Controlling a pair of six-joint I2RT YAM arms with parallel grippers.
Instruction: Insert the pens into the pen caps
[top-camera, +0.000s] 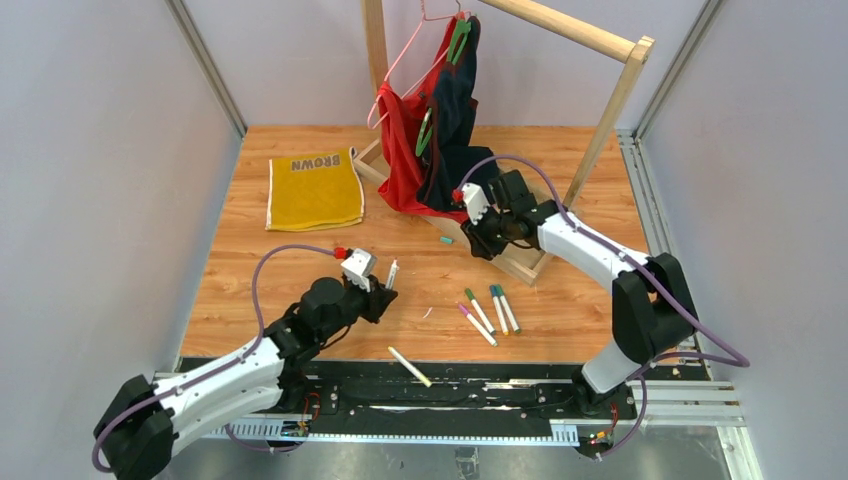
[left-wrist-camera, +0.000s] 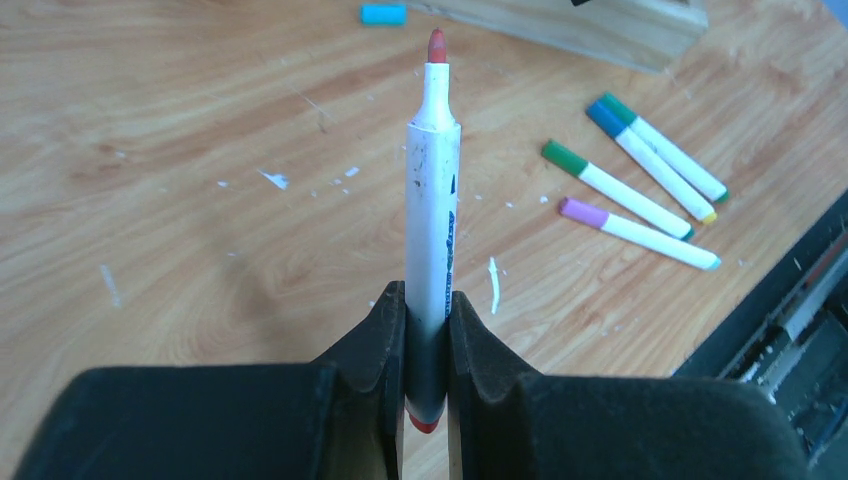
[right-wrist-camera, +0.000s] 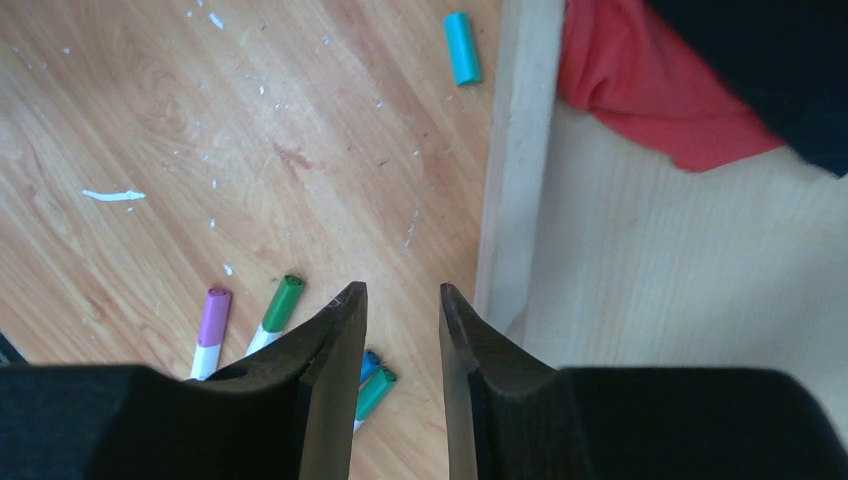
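Note:
A white pen (left-wrist-camera: 432, 200) with a bare red tip stands up between the fingers of my left gripper, which is closed around its lower body. The top view shows this pen (top-camera: 392, 274) upright over the left-middle of the table. My right gripper is open with nothing between its fingers, low over the wooden box's front wall. A loose light-blue cap (right-wrist-camera: 462, 48) lies on the table beside that box, apart from both grippers. Several capped pens lie at the front right, among them a purple-capped one (left-wrist-camera: 640, 233) and a green-capped one (left-wrist-camera: 620, 190).
The wooden box (top-camera: 524, 262) with hanging red and dark clothes (top-camera: 410, 150) fills the back right. A folded yellow cloth (top-camera: 315, 190) lies at the back left. Another pale pen (top-camera: 410, 366) rests at the table's front edge. Between the arms the table has pens, a loose cap and white scraps on it.

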